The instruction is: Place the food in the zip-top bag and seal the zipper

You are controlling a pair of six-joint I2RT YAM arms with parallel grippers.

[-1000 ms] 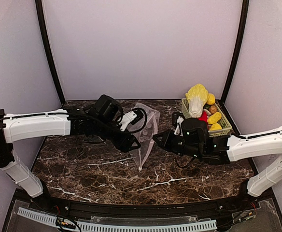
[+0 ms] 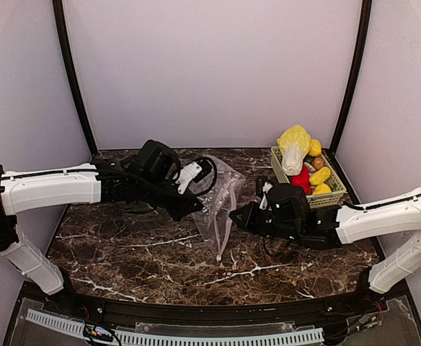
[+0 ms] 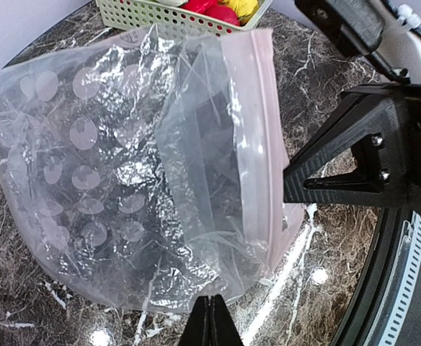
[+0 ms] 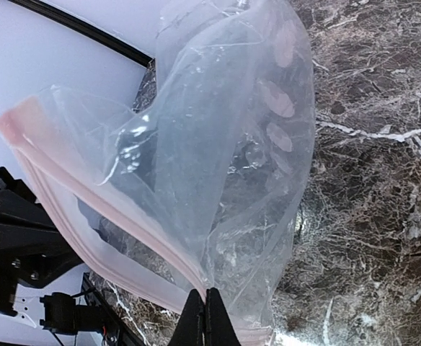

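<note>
A clear zip bag (image 2: 221, 189) with a pink-tinted zip band (image 3: 257, 144) hangs between the two grippers, empty. My right gripper is shut on the bag's rim, and the two pink edges stand apart, leaving the mouth partly open. My left gripper is shut with nothing between its fingers, close to the bag's edge; whether it touches the film I cannot tell. The food sits in a basket (image 2: 276, 171) at the back right: a pale cabbage (image 2: 294, 153), a red item (image 2: 301, 181) and several yellow pieces (image 2: 319, 175).
Dark marbled table (image 2: 124, 267) lies clear in front and to the left. The basket stands just behind the right arm (image 2: 376, 220). A slotted white rail (image 2: 218, 337) runs along the front edge.
The left gripper has drawn slightly left and back, while the right gripper has shifted a little right and forward. My left gripper has closed at the bag's edge without catching any of the film. The bag's lower tip has swung right. The food has stayed put.
</note>
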